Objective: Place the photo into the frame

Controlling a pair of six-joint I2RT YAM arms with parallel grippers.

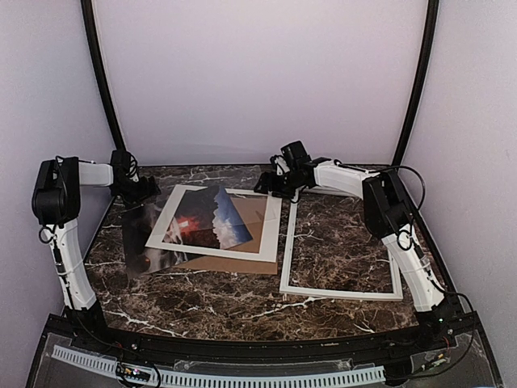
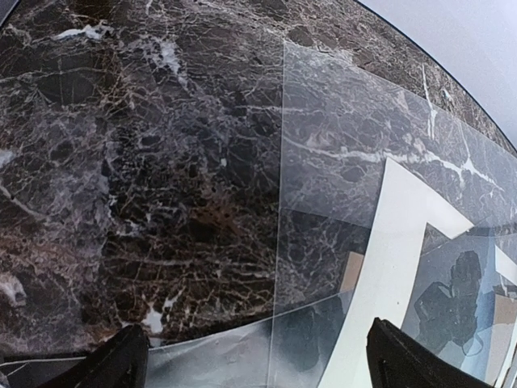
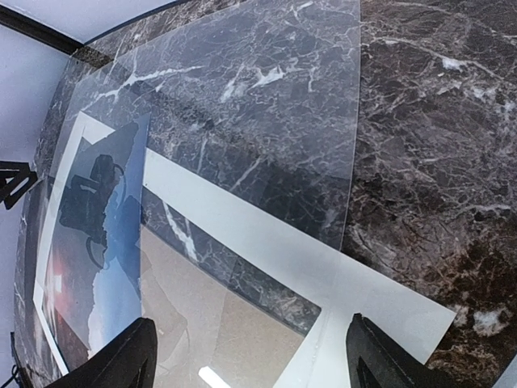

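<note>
The photo (image 1: 230, 222) lies at a slant inside the white mat (image 1: 275, 234), crossing the mat's far bar. A dark picture area (image 1: 145, 242) also shows outside the mat's near-left side. A clear sheet (image 2: 339, 121) covers part of them, its left edge visible in the left wrist view and its right edge in the right wrist view. My left gripper (image 1: 153, 192) is open above the sheet's left edge. My right gripper (image 1: 268, 189), fingers apart, hovers over the mat's far-right corner. Nothing shows held in either. The white frame (image 1: 343, 294) lies flat on the right.
A brown board (image 1: 242, 265) sticks out under the mat's near side. The frame's inside is bare marble table (image 1: 339, 242). Open table lies in front, and pale walls stand at the back and both sides.
</note>
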